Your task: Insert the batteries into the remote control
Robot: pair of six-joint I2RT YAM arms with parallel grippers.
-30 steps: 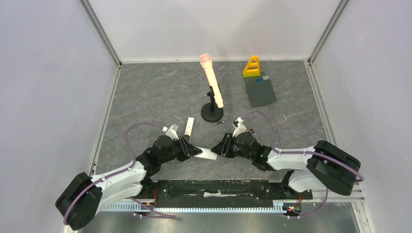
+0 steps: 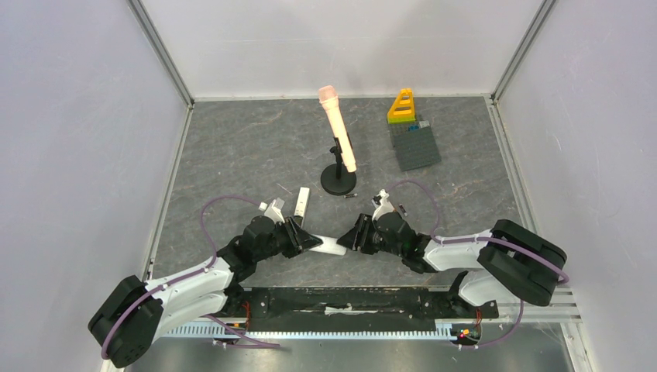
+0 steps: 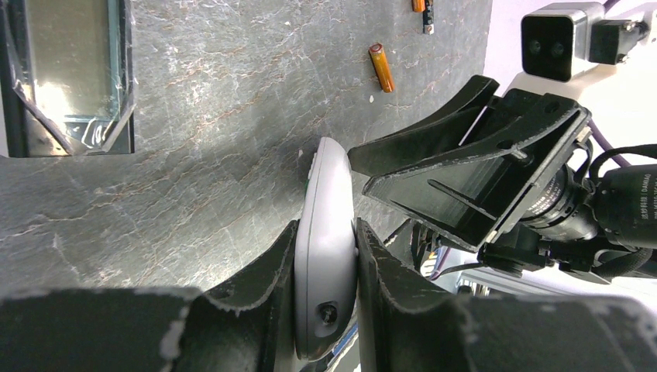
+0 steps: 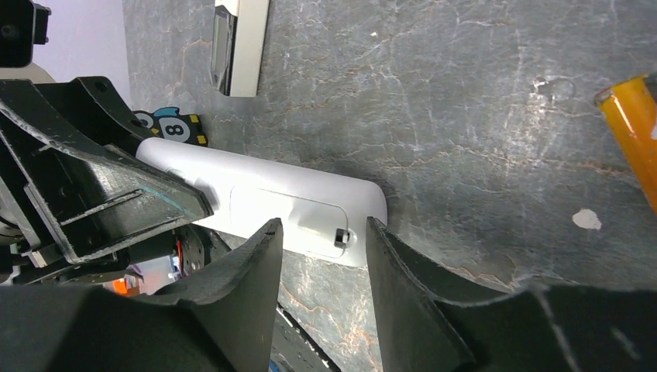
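Observation:
A white remote (image 4: 279,209) is held low over the table in my left gripper, whose fingers sit on either side of it. Its end with the battery cover faces my right gripper, whose fingertips are at that cover end; whether anything is between them is unclear. In the left wrist view, orange batteries (image 3: 380,67) and a black-and-silver one (image 3: 428,17) lie on the table beyond the right gripper. A large orange battery shows at the right edge of the right wrist view (image 4: 631,136).
A white device (image 2: 303,200) lies behind the left gripper. A microphone on a black stand (image 2: 338,178) stands at the centre back. A dark grey mat (image 2: 418,151) with a yellow piece is at the back right. The back left is clear.
My right arm has shifted very slightly in the top view; the left arm and remote look unchanged.

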